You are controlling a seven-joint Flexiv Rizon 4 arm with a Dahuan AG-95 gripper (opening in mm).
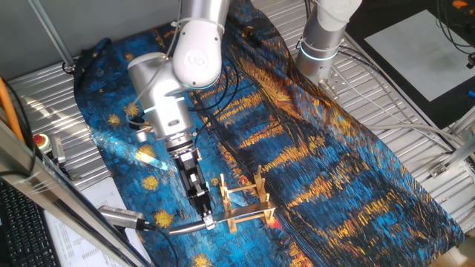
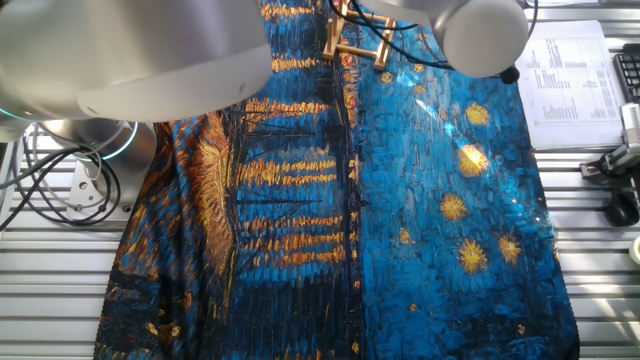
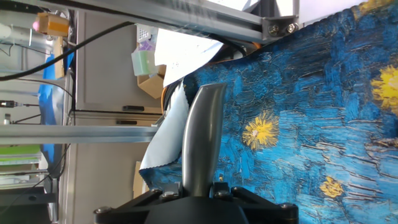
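A metal knife lies across the wooden rack [image 1: 260, 185] in exterior view 1, its blade [image 1: 249, 212] over the rack's near side and its curved handle [image 1: 184, 228] sticking out to the left. My gripper [image 1: 208, 220] is shut on the knife near where handle and blade meet. In the wrist view the silver handle [image 3: 203, 137] rises from between the dark fingers, the blade hidden behind my gripper. Whether the blade rests on the rack or hovers just above it, I cannot tell. Exterior view 2 shows the rack [image 2: 380, 48] at its top edge.
A patterned blue and orange cloth [image 1: 334, 170] covers the table. Left of the knife are a cabled device [image 1: 121, 217] and a metal frame post [image 1: 56, 182]. My own arm's base [image 1: 320, 55] stands at the back. The cloth's right side is clear.
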